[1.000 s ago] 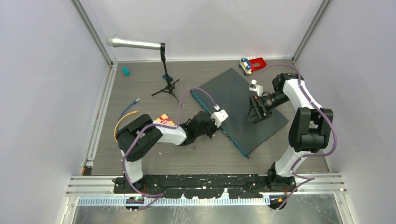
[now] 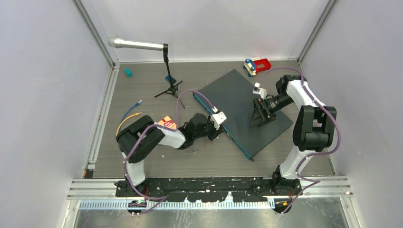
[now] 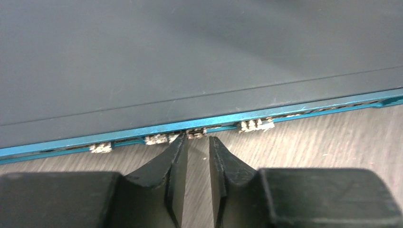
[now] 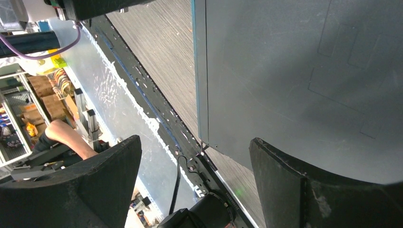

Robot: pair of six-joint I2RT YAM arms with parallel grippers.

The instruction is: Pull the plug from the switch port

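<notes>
The dark switch (image 2: 232, 101) lies tilted on the table, with a blue port edge (image 3: 66, 143) facing my left gripper. Several small metallic plugs or port modules (image 3: 253, 125) sit along that edge in the left wrist view. My left gripper's two fingertips stand slightly apart just in front of the middle ones, with nothing clearly held between them. My right gripper stands open over the switch's dark top, empty, at the right side of the top view.
A microphone on a tripod (image 2: 169, 80) stands behind the left arm. A red toy (image 2: 262, 65) is at the back. Blue and yellow cables (image 2: 129, 121) and an orange box (image 2: 167, 121) lie at the left. Bare table lies in front of the switch.
My left gripper has drawn back slightly to the left, away from the switch edge, compared with about a second ago. The right arm has hardly moved.
</notes>
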